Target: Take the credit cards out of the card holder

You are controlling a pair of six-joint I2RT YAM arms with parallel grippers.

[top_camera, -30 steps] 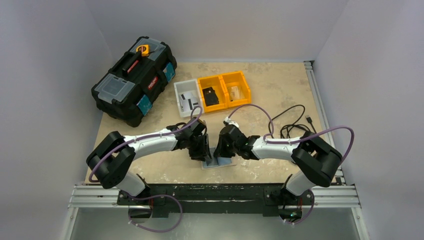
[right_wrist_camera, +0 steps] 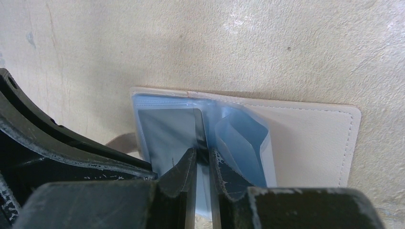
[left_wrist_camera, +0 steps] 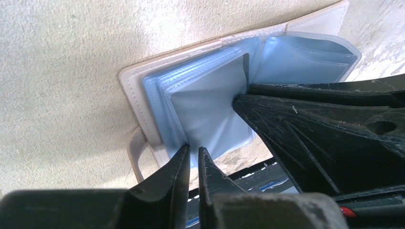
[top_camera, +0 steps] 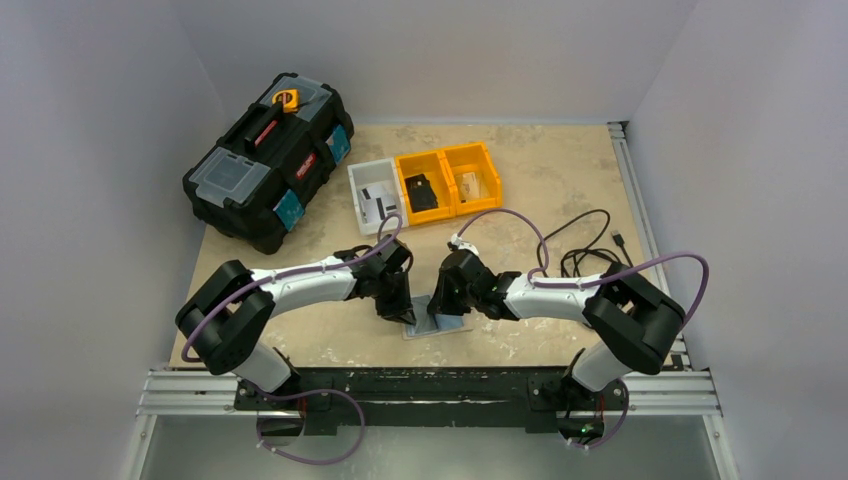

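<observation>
The opened card holder (top_camera: 438,334) lies on the table under both grippers, with a pale cover (right_wrist_camera: 310,138) and blue clear sleeves (left_wrist_camera: 305,59). A greyish card (right_wrist_camera: 167,126) with a dark stripe shows through one sleeve. My right gripper is shut on that sleeve's edge beside the stripe; whether the card is pinched too cannot be told. In the left wrist view, my left gripper has its fingertips close together, a narrow gap between them, at the sleeve stack's near outer edge. Nothing is clearly held there.
A white bin (top_camera: 372,190) with cards and two orange bins (top_camera: 448,155) stand behind the arms. A black toolbox (top_camera: 265,160) is at the back left. A black cable (top_camera: 575,255) lies at the right.
My left gripper's fingers have drawn together from a wider opening, its tips shifting slightly. The right gripper and the card holder look unmoved.
</observation>
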